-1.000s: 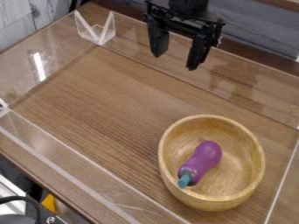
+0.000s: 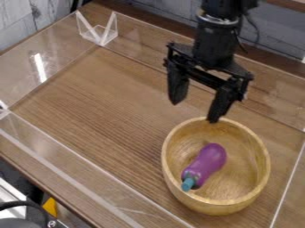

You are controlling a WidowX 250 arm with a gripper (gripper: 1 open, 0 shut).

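Note:
My gripper [image 2: 198,98] hangs over the middle of the table, its two black fingers spread open with nothing between them. It is just above and behind a tan bowl [image 2: 248,173] at the lower right. Inside the bowl lies a purple, elongated object [image 2: 206,163] with a teal tip at its lower-left end.
A clear plastic V-shaped piece [image 2: 98,28] stands at the back left. The wooden table [image 2: 84,116] is bare across its left and middle. A dark shape sits at the lower-left edge.
My gripper has come down and forward from the back of the table toward the bowl. The bowl and the purple object have not moved.

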